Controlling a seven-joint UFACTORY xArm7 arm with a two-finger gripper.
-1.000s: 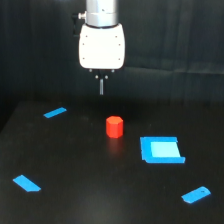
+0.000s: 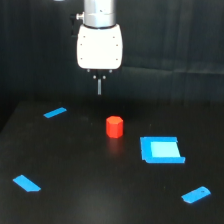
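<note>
A small red block (image 2: 115, 127) stands on the black table, a little right of the middle. Above and slightly left of it, my gripper (image 2: 99, 91) hangs from the white arm end (image 2: 100, 47), apart from the block. Only a thin grey rod-like tip shows below the white housing, so I cannot tell whether the fingers are open. Nothing is visible hanging from the tip. To the right of the block lies a pale square (image 2: 164, 149) bordered by blue tape (image 2: 149, 158).
Strips of blue tape lie at the back left (image 2: 55, 112), front left (image 2: 26, 184) and front right (image 2: 196, 195). A dark curtain (image 2: 170, 55) hangs behind. The table (image 2: 95, 185) is otherwise bare.
The arm end has shifted slightly to the left. The red block and the taped square have stayed where they were.
</note>
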